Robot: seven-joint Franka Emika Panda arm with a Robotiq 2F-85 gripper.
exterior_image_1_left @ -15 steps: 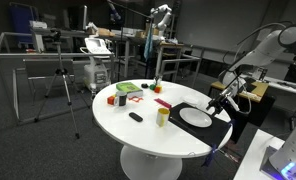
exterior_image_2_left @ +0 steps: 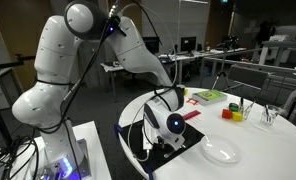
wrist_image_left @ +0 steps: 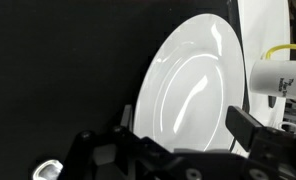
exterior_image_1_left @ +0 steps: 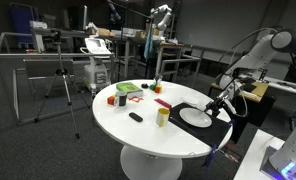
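A white oval-looking plate (wrist_image_left: 188, 85) lies on a black mat (wrist_image_left: 63, 60), seen close up in the wrist view. The same plate (exterior_image_1_left: 195, 117) shows on the mat in exterior view 1, with my gripper (exterior_image_1_left: 217, 106) near its far right side. Below the plate's middle in the wrist view, the fingers of my gripper stand open, a dark finger towards each side of the plate. Nothing appears held. Whether either fingertip touches the rim, I cannot tell. In exterior view 2 the white arm hides much of the mat (exterior_image_2_left: 193, 140).
A mug (wrist_image_left: 278, 78) with a yellow handle stands left of the mat in exterior view 1. Another pale plate (exterior_image_2_left: 221, 149) lies on the bare white table. Farther off are a green book (exterior_image_1_left: 127, 88) and several small items. A small round silver thing (wrist_image_left: 48, 170) is at lower left.
The arm has shifted only slightly beside the mat over the last second. The plate and mug keep their places.
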